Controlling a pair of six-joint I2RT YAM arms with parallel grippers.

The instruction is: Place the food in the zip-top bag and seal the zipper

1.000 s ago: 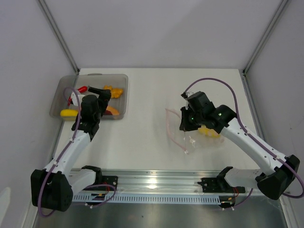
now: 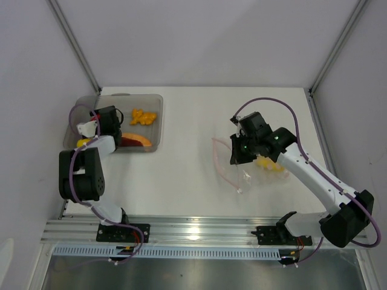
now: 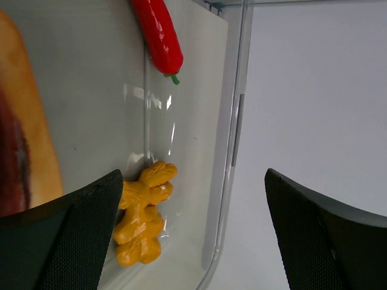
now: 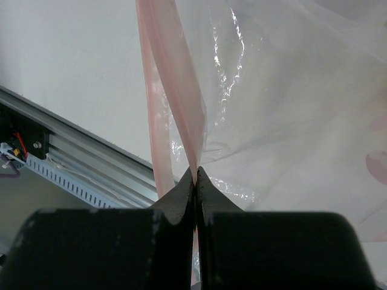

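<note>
My left gripper is open over the grey bin (image 2: 154, 121), nothing between its fingers. In the left wrist view it is above a red pepper (image 3: 160, 39), an orange knobbly food (image 3: 142, 235) and a brown-orange long item (image 3: 27, 145). The top view also shows a yellow item (image 2: 83, 142), partly hidden by that arm. My right gripper is shut on the pink zipper edge (image 4: 181, 90) of the clear bag (image 4: 278, 121), which lies on the right of the table with yellow food (image 2: 272, 163) visible in it.
The middle of the white table (image 2: 184, 121) is clear between bin and bag. Metal rails (image 2: 193, 223) run along the front edge, with walls at both sides and the back.
My left arm has moved back and leftward over the bin, its gripper now lower among the food. The right gripper has barely moved.
</note>
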